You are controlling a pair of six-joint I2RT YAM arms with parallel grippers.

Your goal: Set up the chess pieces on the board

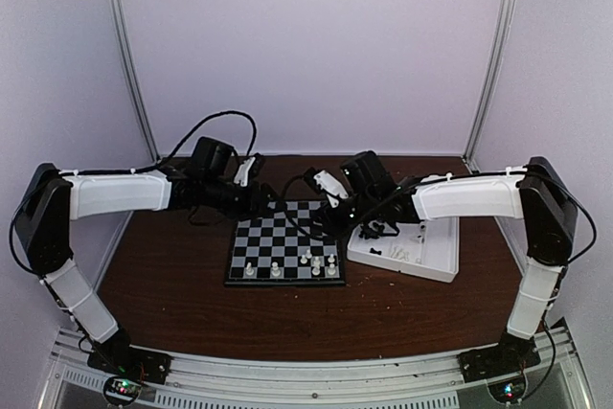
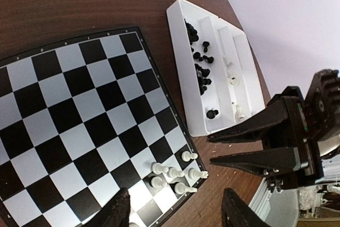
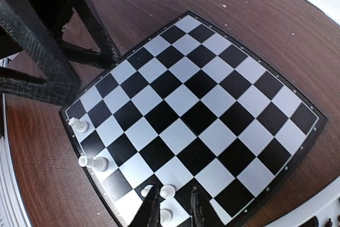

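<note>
The chessboard carries a group of white pieces at its near right corner, including a white piece and another. Two more, one and a second, stand along the near edge. My left gripper is over the board, its fingers partly open, with no piece held in its own wrist view. From the right comes my right gripper, raised above the board's right side. A narrow gap shows between its fingertips; no gripped piece can be made out there.
A white tray beside the board's right edge holds several black pieces and a few white ones. The board's middle and far squares look free. Both grippers are close together over it.
</note>
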